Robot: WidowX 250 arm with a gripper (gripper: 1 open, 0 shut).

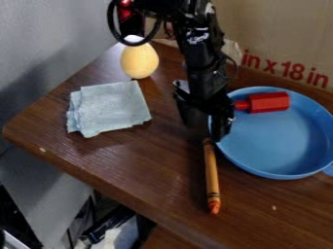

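The black arm reaches down from the top of the camera view, its gripper point(205, 115) low over the table at the left rim of a blue pan point(283, 144). A red cylindrical object point(268, 102) lies on the pan's upper edge, just right of the gripper. An orange crayon point(212, 185) lies on the wood below the gripper, pointing toward the front. The dark gripper's fingers blend together, so whether it is open or shut is unclear.
A light blue folded cloth point(107, 109) lies on the left of the wooden table point(104, 170). A pale yellow egg-shaped object point(139, 61) stands at the back left. A cardboard box point(279, 44) closes off the back. The table's left edge drops away.
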